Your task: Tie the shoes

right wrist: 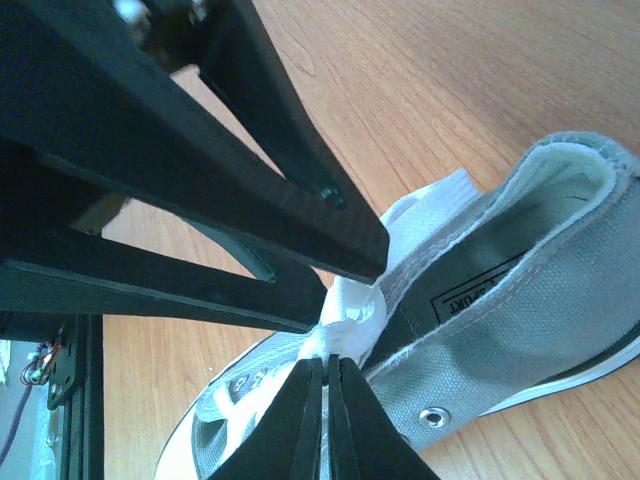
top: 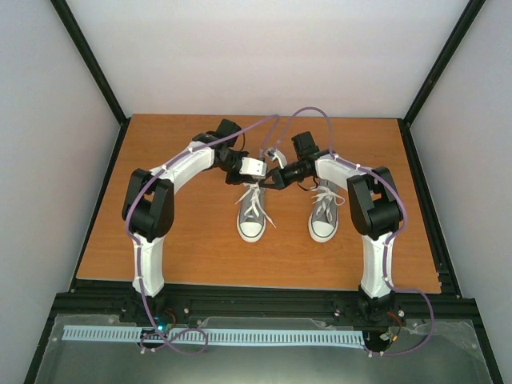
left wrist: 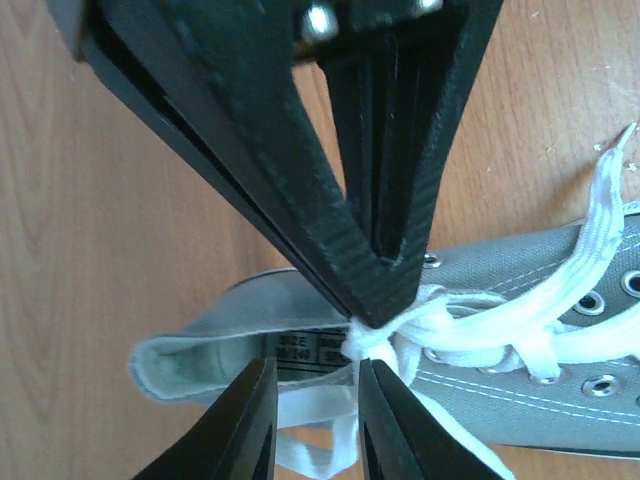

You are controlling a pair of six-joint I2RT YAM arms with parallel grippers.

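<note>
Two grey canvas shoes with white toes, a left shoe (top: 250,228) and a right shoe (top: 323,229), stand side by side on the table. Both grippers meet over the ankle end of the left shoe. In the left wrist view my right gripper is shut on a white shoelace (left wrist: 590,258) close above the tongue. My left gripper is partly open there, its fingers (left wrist: 245,425) on either side of a hanging lace loop (left wrist: 342,440). Seen from the right wrist, the left fingers straddle white lace (right wrist: 352,302) beside the shoe opening.
The right shoe's white laces (top: 326,196) lie loosely over it, near the right forearm. Bare wooden table (top: 160,256) surrounds the shoes, with free room in front and at both sides. Purple cables (top: 136,200) run along both arms.
</note>
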